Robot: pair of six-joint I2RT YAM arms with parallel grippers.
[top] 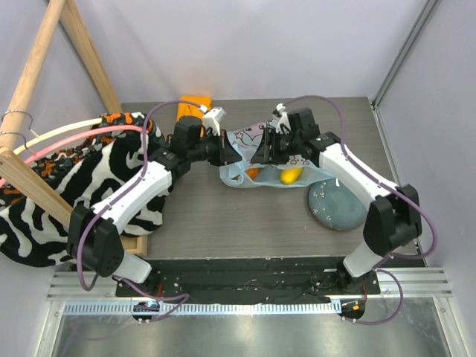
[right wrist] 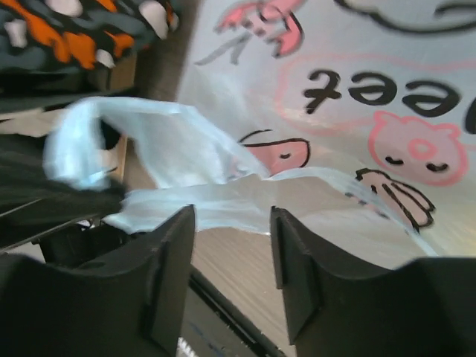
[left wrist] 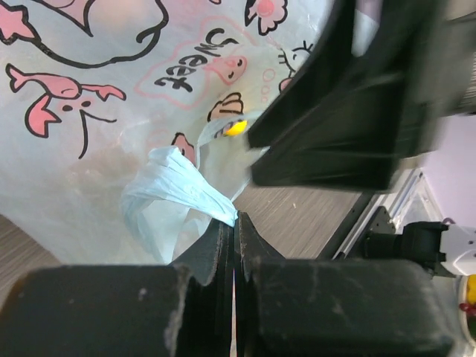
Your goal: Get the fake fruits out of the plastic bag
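Note:
A pale blue, see-through plastic bag (top: 234, 175) with pink drawings lies mid-table, its mouth edge towards me. Inside it show a yellow fruit (top: 291, 175) and an orange fruit (top: 253, 172), both partly covered. My left gripper is shut on a gathered bit of the bag's edge (left wrist: 186, 182), which stretches up from its fingertips. Over the bag, my right gripper stands part open, and no fruit shows between its fingers; the bag's rim (right wrist: 238, 167) runs just beyond the tips.
A round grey-green plate (top: 336, 204) lies on the right. At the back left is an orange cloth (top: 193, 106). Patterned fabric on a wooden rack (top: 44, 74) fills the left side. The table front (top: 223, 230) is clear.

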